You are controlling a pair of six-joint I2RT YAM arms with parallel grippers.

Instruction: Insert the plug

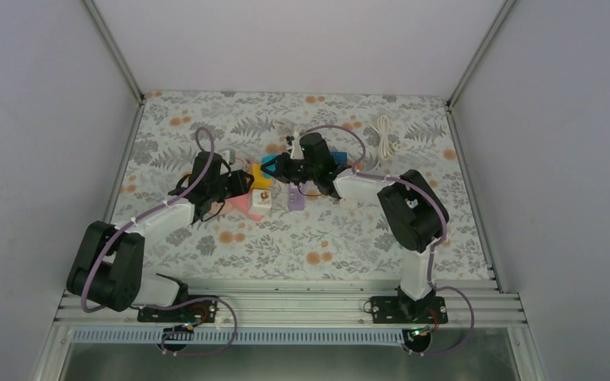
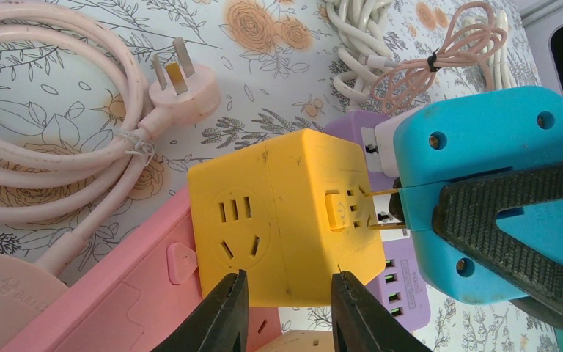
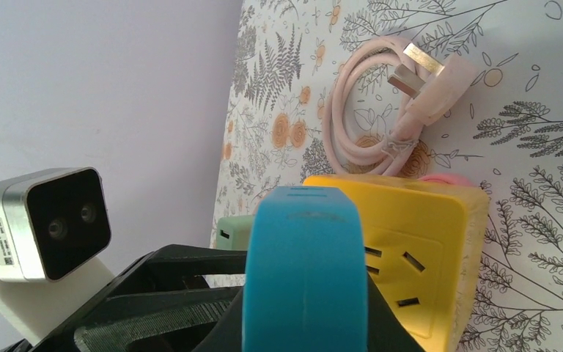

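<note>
My right gripper point(image 1: 278, 167) is shut on a blue plug point(image 2: 484, 132) point(image 3: 304, 264). In the left wrist view the plug's prongs reach to the socket face on the right side of a yellow power strip point(image 2: 256, 191); I cannot tell how far in they are. My left gripper is just in front of the yellow block, its fingers apart at its near lower edge; whether they touch it is unclear.
A pink block point(image 2: 117, 308), a purple strip point(image 1: 296, 201) and a white block point(image 1: 260, 200) lie around the yellow one. A pink coiled cable with plug point(image 2: 183, 92) lies behind. White cable point(image 1: 384, 135) sits back right.
</note>
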